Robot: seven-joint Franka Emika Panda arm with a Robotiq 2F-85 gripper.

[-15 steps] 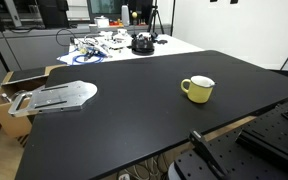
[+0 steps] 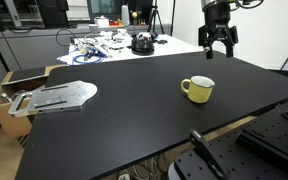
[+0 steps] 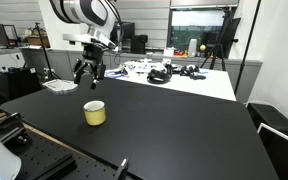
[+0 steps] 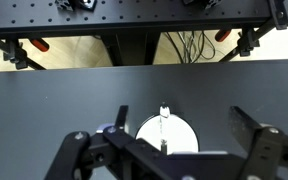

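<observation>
A yellow mug (image 2: 196,94) with a pale inside stands upright on the dark table, its handle towards the left in exterior view 1. In exterior view 2 the mug (image 3: 95,117) is near the front of the table. My gripper (image 2: 220,50) is open and points down, well above the tabletop, with nothing between its fingers. From the wrist, the mug's round white inside (image 4: 181,135) shows below the gripper, between the spread fingers. The gripper's body covers its lower part. Something thin and dark appears within the white circle; I cannot tell what.
A flat silvery plate (image 2: 54,98) lies at the table's left side in exterior view 1. Cables and equipment (image 2: 102,43) fill another surface at the back. Much of the dark table (image 3: 174,112) is bare. A black rail (image 4: 154,15) runs along the table edge.
The gripper has come down from above the frame in exterior view 1 and is now fully visible there. The mug has stayed where it was.
</observation>
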